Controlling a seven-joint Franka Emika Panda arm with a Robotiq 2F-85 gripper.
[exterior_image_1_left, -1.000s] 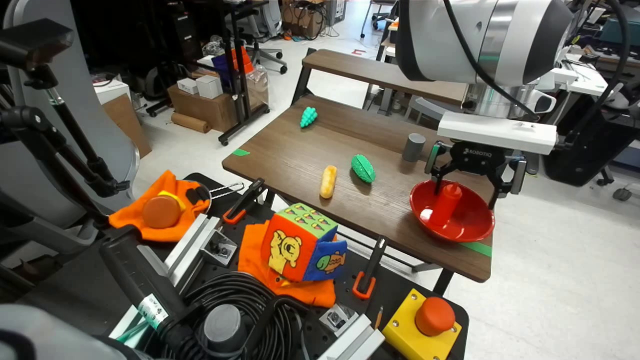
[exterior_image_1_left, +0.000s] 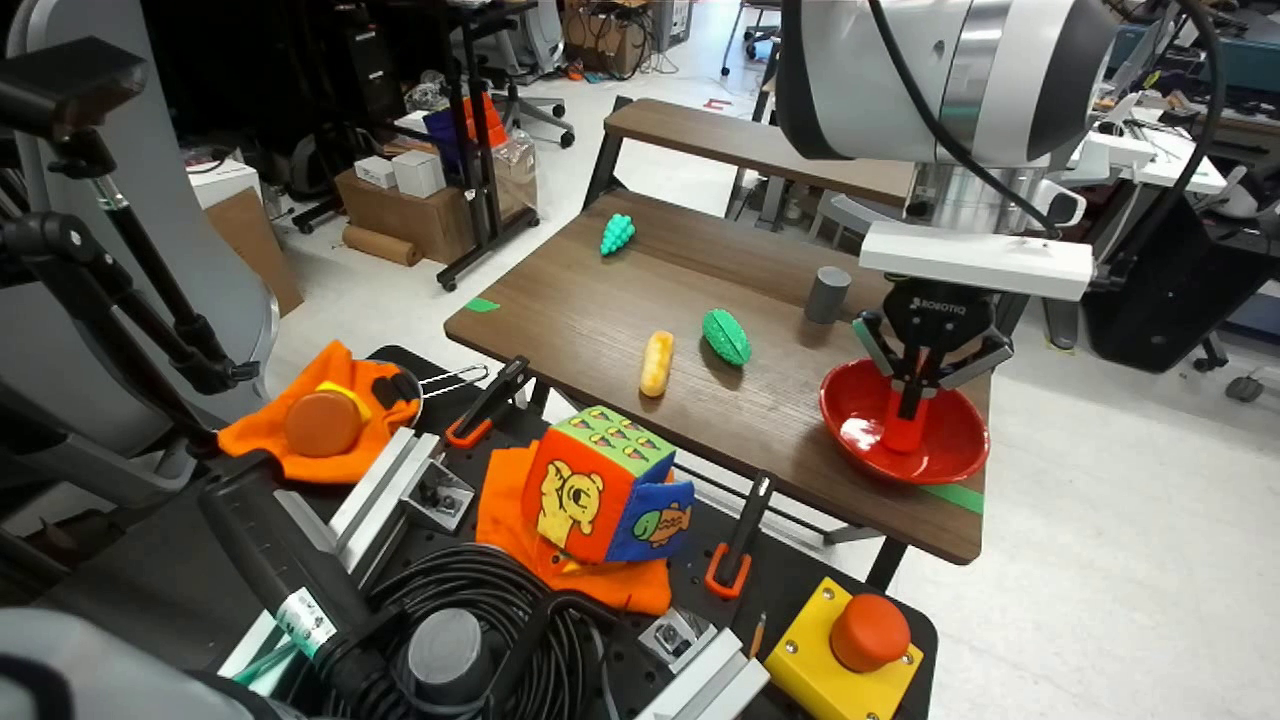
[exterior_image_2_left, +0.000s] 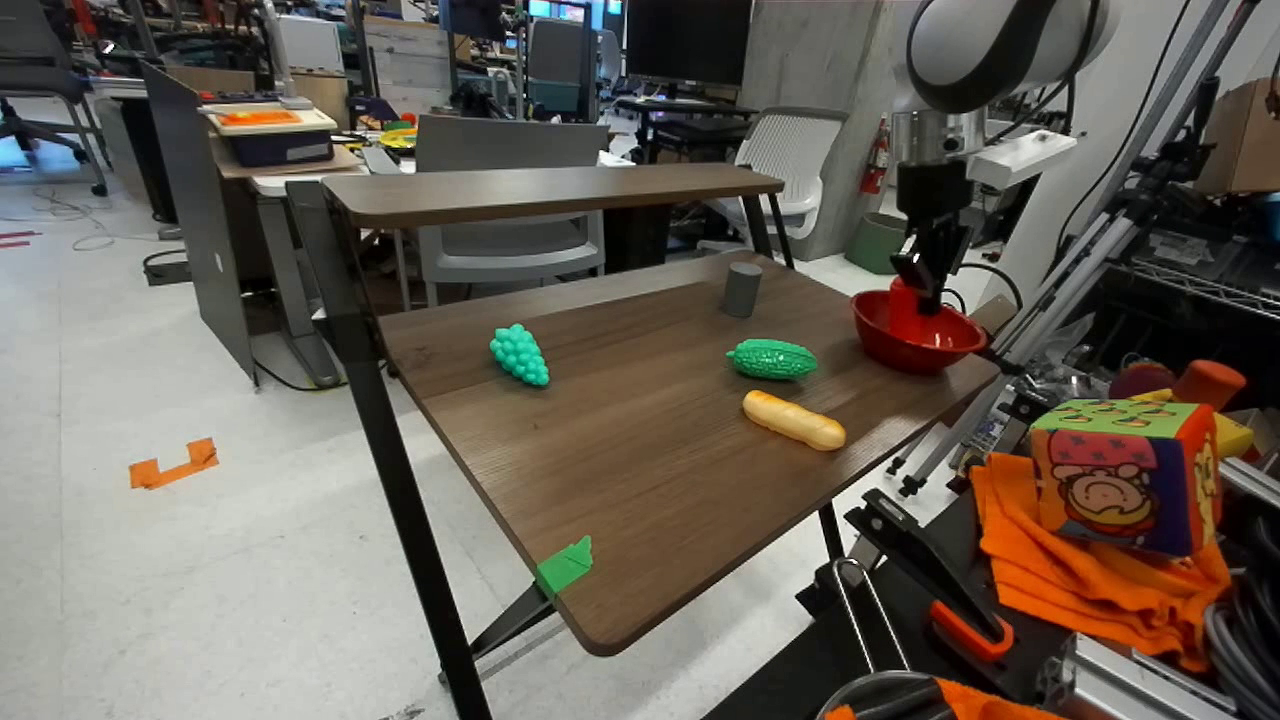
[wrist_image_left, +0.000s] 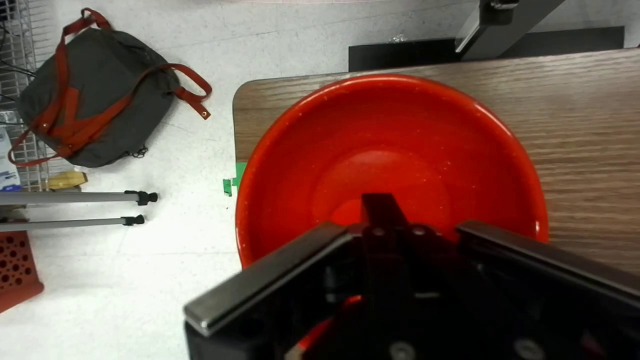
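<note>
A red bowl (exterior_image_1_left: 959, 442) rests at the right end of the brown table. Inside it stands a red squeeze bottle (exterior_image_1_left: 905, 428), roughly upright in exterior view 1. My gripper (exterior_image_1_left: 917, 391) reaches down over the bowl, shut, its fingertips close against the bottle's narrow upper part. From the wrist view, the gripper hides most of the bottle, and I cannot tell whether the thin tip lies between the fingers. In exterior view 2 the bottle (exterior_image_2_left: 905, 314) shows beside the fingers, within the bowl (exterior_image_2_left: 894, 348).
On the table lie a green ridged toy (exterior_image_1_left: 727, 337), a yellow bread-like stick (exterior_image_1_left: 656, 364) and a teal grape cluster (exterior_image_1_left: 617, 234). A grey cylinder (exterior_image_1_left: 827, 295) stands behind the bowl. The raised shelf (exterior_image_2_left: 552, 192) runs along the back. The left half is mostly clear.
The gripper's fingers were spread wide around the bottle; now they are shut. The arm has shifted slightly left in exterior view 1, and the bottle has turned more upright.
</note>
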